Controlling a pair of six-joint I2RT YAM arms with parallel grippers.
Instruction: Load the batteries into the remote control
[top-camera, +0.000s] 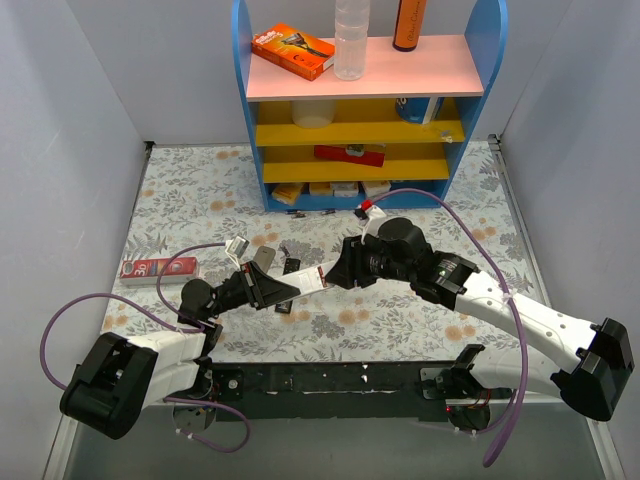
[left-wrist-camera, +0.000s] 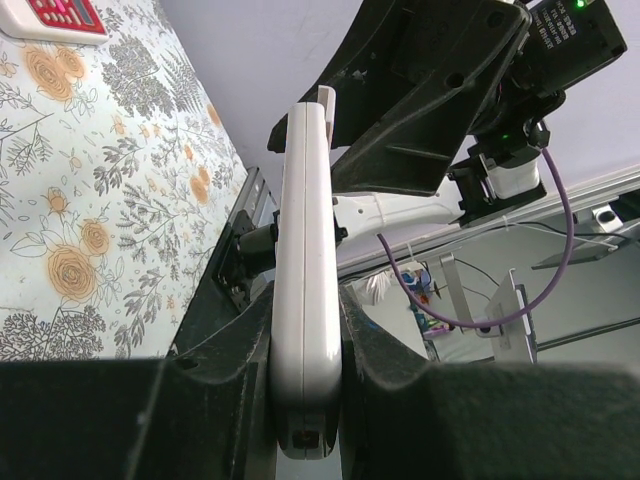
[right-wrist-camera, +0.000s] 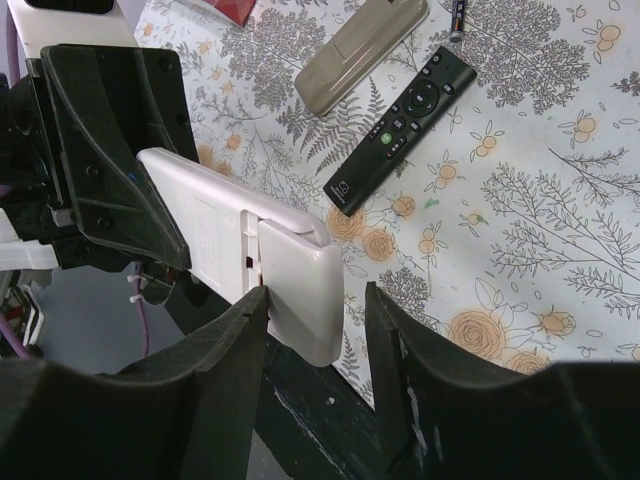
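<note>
In the top view my left gripper is shut on a white remote control, held above the table. The left wrist view shows this remote edge-on, upright between the fingers. Its battery cover stands shifted and tilted at the remote's end, with a slim opening beside it. My right gripper is part open around the cover: the left finger meets or nearly meets it, while a gap shows before the right finger. Whether the cover is fully free, I cannot tell.
A black remote, a grey-brown remote and a small battery lie on the flowered table. A red-and-white box stands at the left. At the back is a shelf.
</note>
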